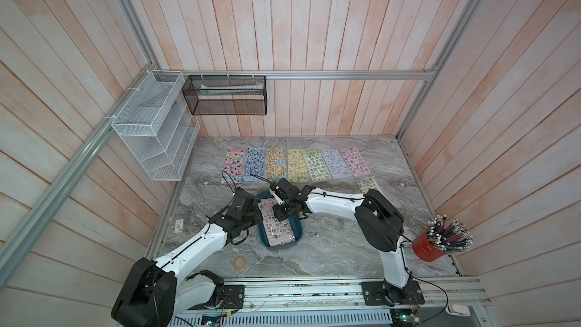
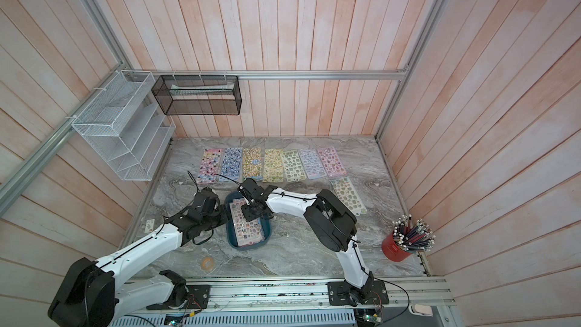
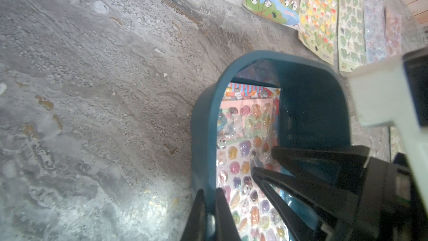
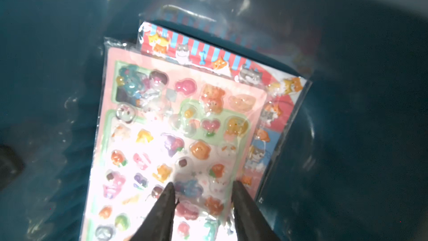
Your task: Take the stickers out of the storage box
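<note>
A dark teal storage box (image 1: 296, 230) stands on the table with sticker sheets inside. On top lies a pink-edged sheet of puffy stickers (image 4: 178, 151); a red-and-blue sheet (image 4: 285, 102) shows from under it. My left gripper is shut on the box's left rim (image 3: 213, 125). Inside the box, my right gripper is part open, its fingertips over the right part of the top sheet. Whether they touch the sheet I cannot tell. In the left wrist view the right gripper's dark fingers (image 3: 321, 156) reach in over the box's right wall.
Several sticker sheets (image 2: 272, 165) lie in a row along the back of the table, with one more sheet (image 2: 348, 195) in front at the right. A red bucket of pens (image 2: 396, 248) stands far right. An orange ring (image 2: 207, 263) lies in front.
</note>
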